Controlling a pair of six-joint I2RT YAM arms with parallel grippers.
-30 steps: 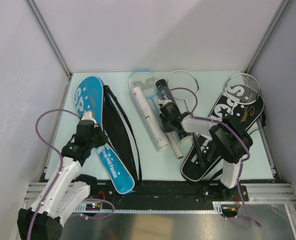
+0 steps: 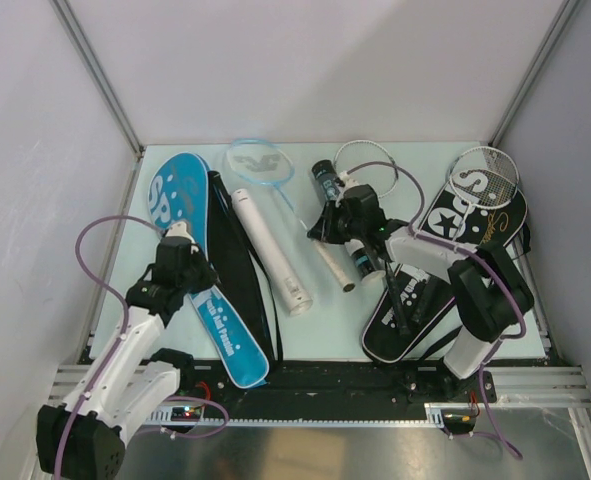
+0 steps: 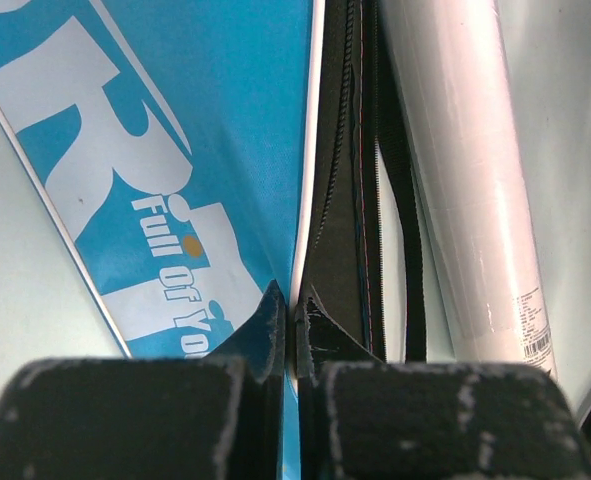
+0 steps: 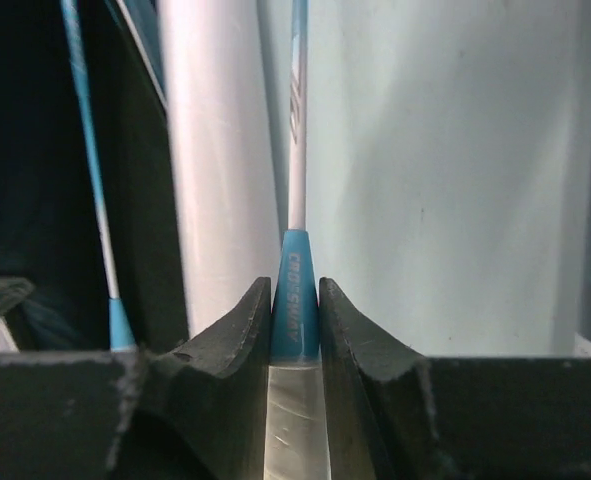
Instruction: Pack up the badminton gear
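Observation:
The blue racket (image 2: 260, 165) lies diagonally in the middle, its handle (image 4: 295, 320) between the fingertips of my right gripper (image 2: 318, 233). My left gripper (image 2: 203, 275) is shut on the edge of the open blue-and-black racket bag (image 3: 145, 150) at the left; in the left wrist view the bag's white-piped rim runs into the fingertips. A white shuttlecock tube (image 2: 268, 250) lies between bag and racket. The black racket bag (image 2: 395, 330) at the right has a white racket (image 2: 483, 178) on top.
A dark tube (image 2: 365, 262) and another racket (image 2: 360, 145) lie behind the right arm. Bare table (image 2: 325, 335) shows at front centre. Walls bound both sides and the back.
The blue racket and white tube have shifted left, towards the open bag. My right gripper has risen along with the racket handle and moved slightly left. The left arm is still.

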